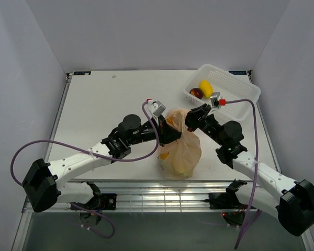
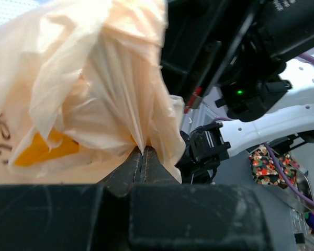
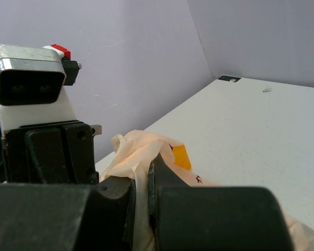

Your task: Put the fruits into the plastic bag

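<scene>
A pale translucent plastic bag point(image 1: 180, 157) is upright near the table's front centre, yellow showing through it; its contents are unclear. My left gripper point(image 1: 172, 135) is shut against the bag's side; whether film is between its fingers is hard to tell. My right gripper point(image 1: 192, 121) is shut on the top of the bag, whose gathered film point(image 3: 141, 157) rises between its fingers. A red-brown round fruit point(image 1: 195, 93) and a yellow fruit point(image 1: 205, 87) lie in the white basket at the back right.
The white perforated basket point(image 1: 241, 92) stands behind the right arm, partly under it. The back left and left of the white table point(image 1: 94, 99) are clear. Walls bound the sides and back, and a metal rail runs along the front edge.
</scene>
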